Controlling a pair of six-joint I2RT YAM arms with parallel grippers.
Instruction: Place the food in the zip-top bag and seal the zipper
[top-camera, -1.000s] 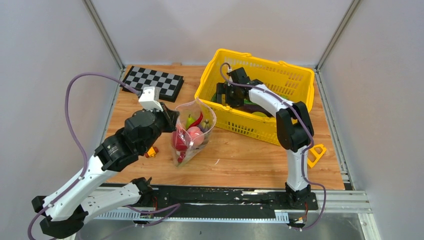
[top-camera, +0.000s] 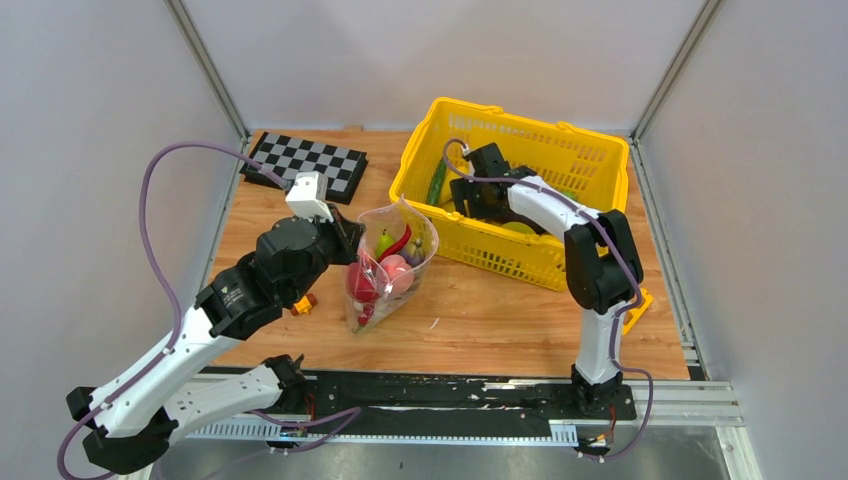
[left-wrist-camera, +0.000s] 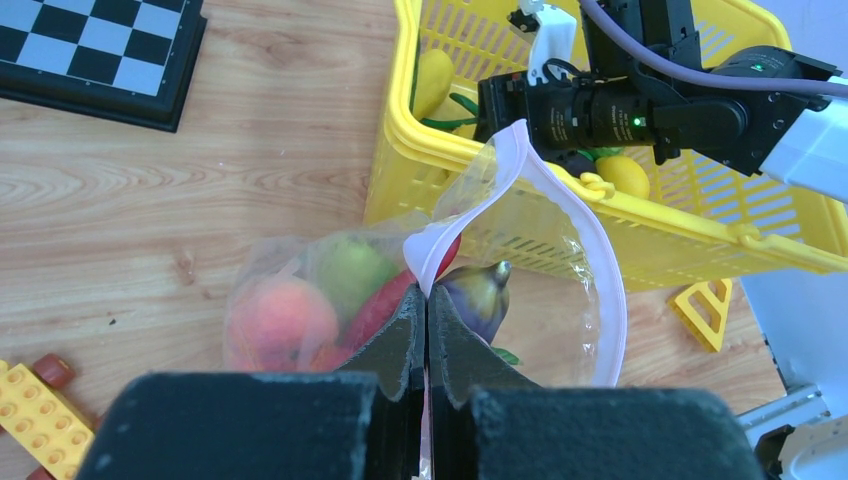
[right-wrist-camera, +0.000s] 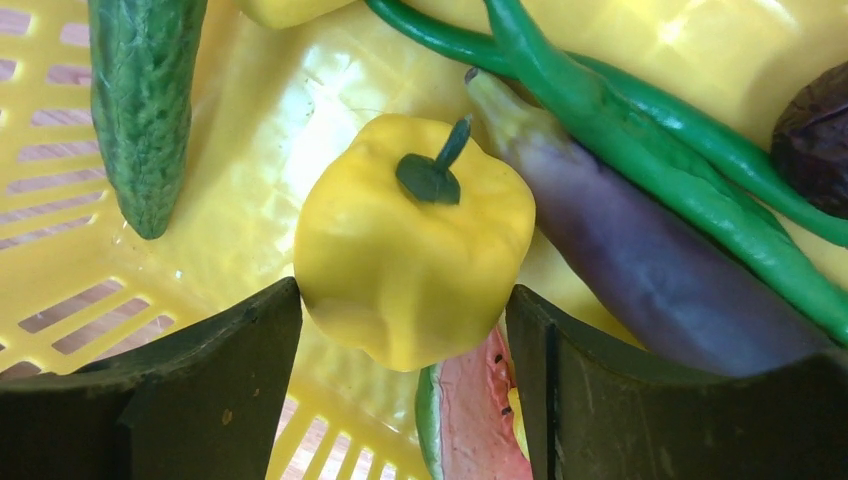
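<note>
A clear zip top bag (top-camera: 392, 215) stands on the table with its mouth spread, holding a peach (left-wrist-camera: 288, 318), a green pear, a red chili and a purple fig (left-wrist-camera: 478, 300). My left gripper is shut on the bag's white zipper rim (left-wrist-camera: 520, 165). Inside the yellow basket (top-camera: 480, 240), my right gripper stands part open over a yellow bell pepper (right-wrist-camera: 410, 250). Its fingertips flank the pepper's sides; whether both touch cannot be told. In the top view the right arm hides the pepper.
Around the pepper lie a cucumber (right-wrist-camera: 148, 110), an eggplant (right-wrist-camera: 640, 240), green chilies (right-wrist-camera: 660, 150) and a watermelon slice (right-wrist-camera: 470, 420). A chessboard (top-camera: 310, 160) sits at the back left. Toy bricks (left-wrist-camera: 45, 425) lie near the left arm. The front right table has a yellow triangular piece on it.
My right gripper has shifted slightly right and toward the front within the basket, its elbow swinging right. The left gripper and bag rim have moved a little right.
</note>
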